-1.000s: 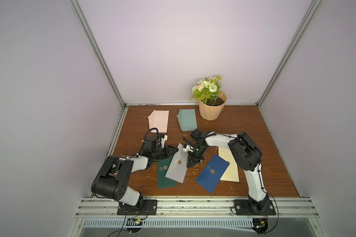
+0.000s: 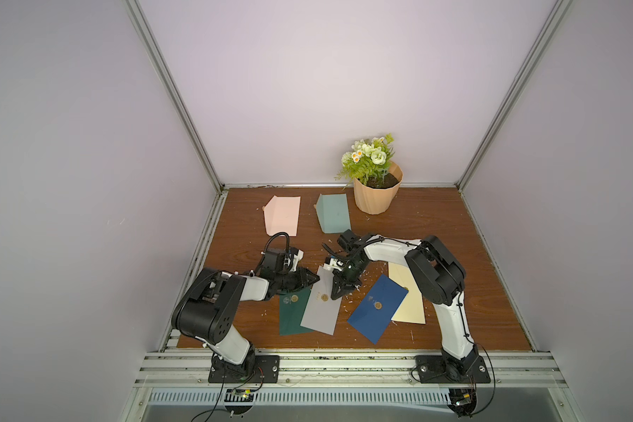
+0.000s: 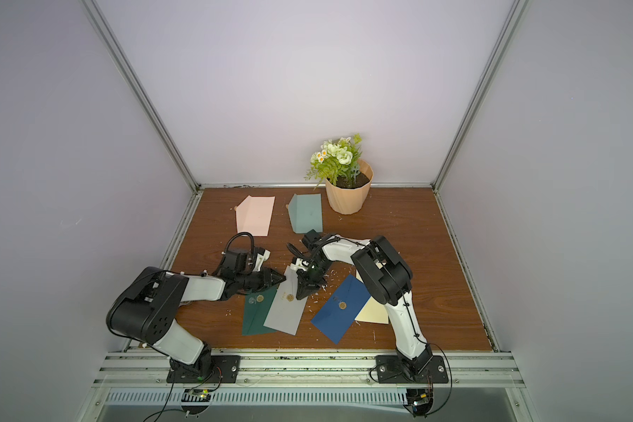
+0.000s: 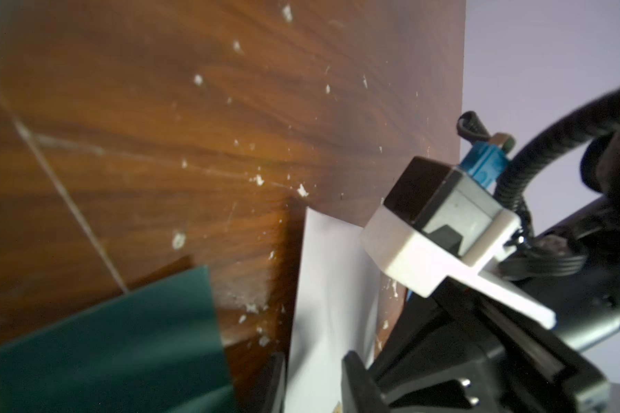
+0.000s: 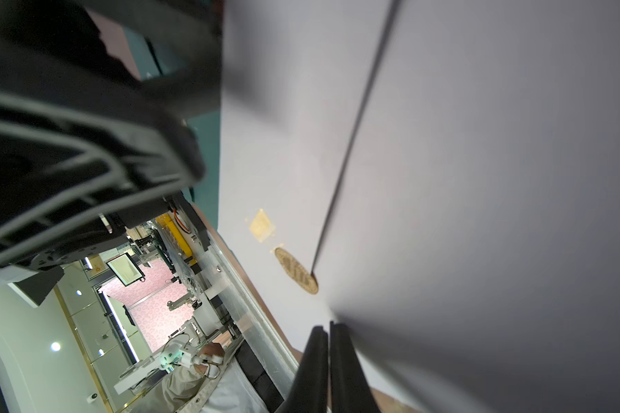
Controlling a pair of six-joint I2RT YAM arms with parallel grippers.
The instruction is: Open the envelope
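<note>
The light grey envelope [image 2: 319,318] lies tilted between my two arms, partly over the dark green envelope [image 2: 289,320]. In the right wrist view its round brown seal [image 5: 296,270] sits at the tip of the flap edge, beside a pale sticker mark [image 5: 261,225]. My right gripper is shut on the grey envelope, close to the seal. At the envelope's left side my left gripper stands open. Pale envelope surface shows between its fingers, and whether they touch it I cannot tell.
A blue envelope [image 2: 381,314] overlaps a cream envelope [image 2: 411,309] on the right. Pink [image 2: 284,214] and teal [image 2: 334,213] envelopes lie at the back, with a flower pot [image 2: 375,199] to their right. Paper scraps litter the table.
The grey envelope has slid toward the front and slightly right. My left gripper has moved forward and right beside it. The right arm has hardly moved.
</note>
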